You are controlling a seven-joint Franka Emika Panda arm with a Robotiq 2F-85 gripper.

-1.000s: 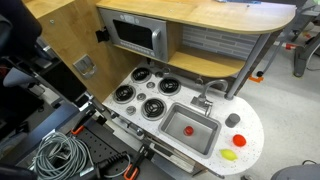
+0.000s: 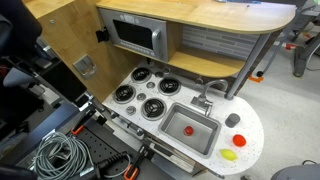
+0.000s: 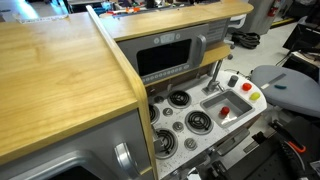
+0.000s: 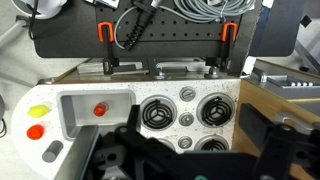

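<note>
In the wrist view, the two dark fingers of my gripper stand wide apart over the stove, and nothing shows between them. A small red object (image 2: 189, 130) lies inside the grey sink (image 2: 174, 138). To the right of the sink, on the white counter, are a dark grey cup (image 2: 232, 120), a red round item (image 2: 239, 141) and a yellow item (image 2: 228, 155). Several coil burners (image 4: 157, 112) make up the stove beside the sink. The gripper is not touching any of the small items.
A silver microwave (image 2: 137, 34) sits above the stove, under a wooden shelf top (image 2: 210, 12). A faucet (image 2: 205, 98) rises behind the sink. Coiled cable (image 2: 62, 155) lies on the dark base in front. Bare counter (image 2: 240, 105) surrounds the small items.
</note>
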